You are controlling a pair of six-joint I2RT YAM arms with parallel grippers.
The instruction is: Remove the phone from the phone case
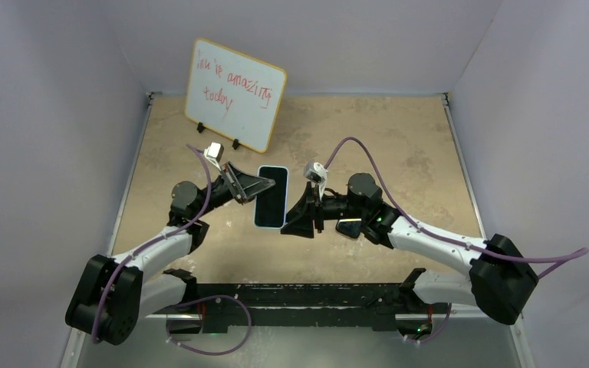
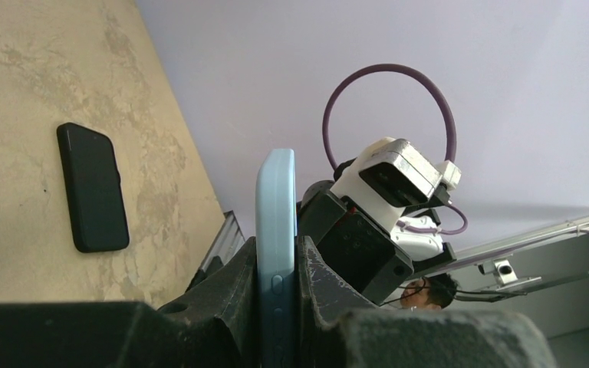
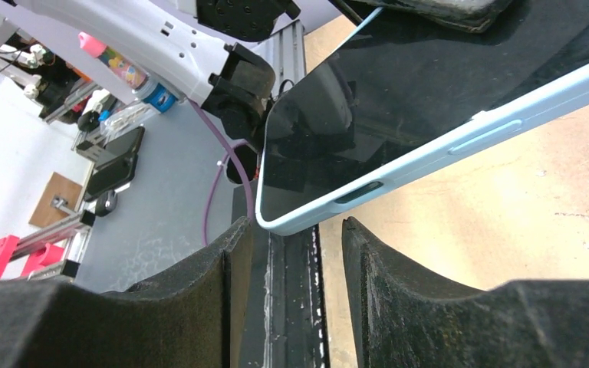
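My left gripper is shut on a phone in a case, with a dark screen and light-blue rim, held in the air; in the left wrist view its pale-blue side stands upright between the fingers. My right gripper is open just beside the phone's lower right corner. In the right wrist view that corner lies just beyond the open fingertips, with nothing seen between them. I cannot tell from these frames where case and phone part.
A black phone-like object lies on the table below, partly hidden by the right arm in the top view. A whiteboard with red writing stands at the back left. The middle back of the table is clear.
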